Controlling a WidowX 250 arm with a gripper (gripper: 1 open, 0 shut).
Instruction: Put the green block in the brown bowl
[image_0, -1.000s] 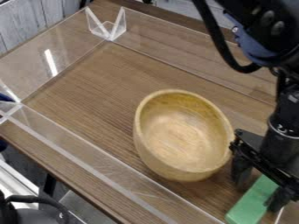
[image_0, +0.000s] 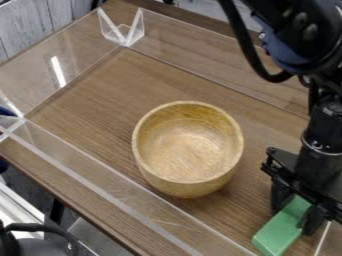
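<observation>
The green block (image_0: 279, 232) lies at the lower right of the camera view, close to the tray's near edge. My gripper (image_0: 297, 207) reaches down over the block's upper end, its black fingers around that part. Whether the fingers press on the block cannot be made out, since they and the arm cover that end. The brown bowl (image_0: 189, 185) sits upright to the left of the gripper, empty inside, a small gap apart from the block.
Wide bare tabletop (image_0: 100, 90) stretches to the left of and behind the bowl. A clear plastic piece (image_0: 122, 30) stands at the far back left. Transparent walls border the surface, and dark cables (image_0: 27, 240) lie outside at lower left.
The bowl, tilted against the gripper side before, now rests level and farther left. My gripper has shifted slightly left, and the green block has moved slightly left too.
</observation>
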